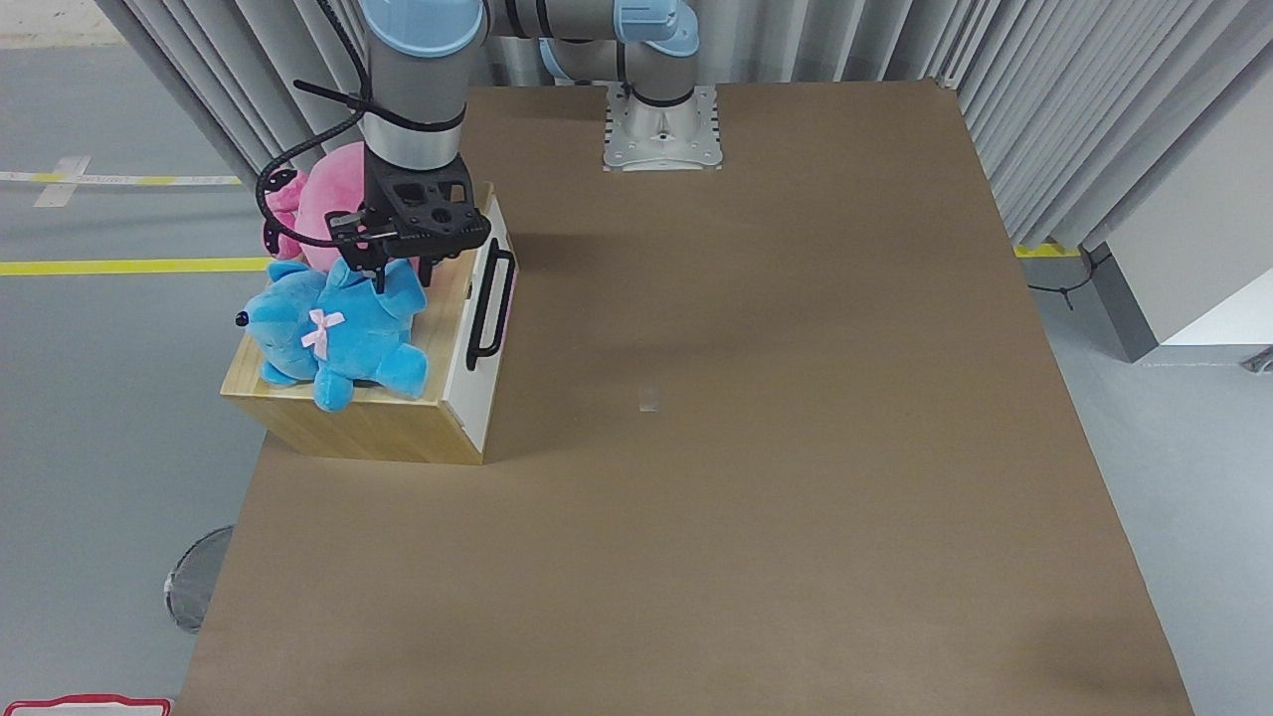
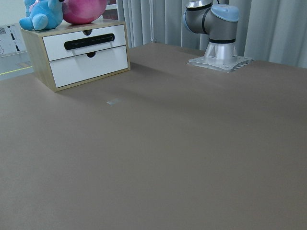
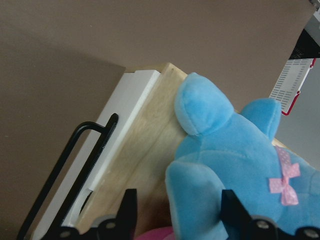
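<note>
A blue plush toy (image 1: 370, 328) with a pink bow rests on the top of a wooden cabinet (image 2: 43, 67) with white drawer fronts. My gripper stands open just above it; in the wrist view bare wood shows between the left finger and the toy, and the right finger is at the toy's edge. A pink plush toy (image 2: 84, 8) sits behind the blue one, partly hidden by the arm in the front view.
The brown tabletop (image 1: 776, 453) is clear to the right and front of the cabinet. A black handle (image 1: 490, 308) juts from the drawer. The arm's base (image 1: 662, 137) stands at the back of the table.
</note>
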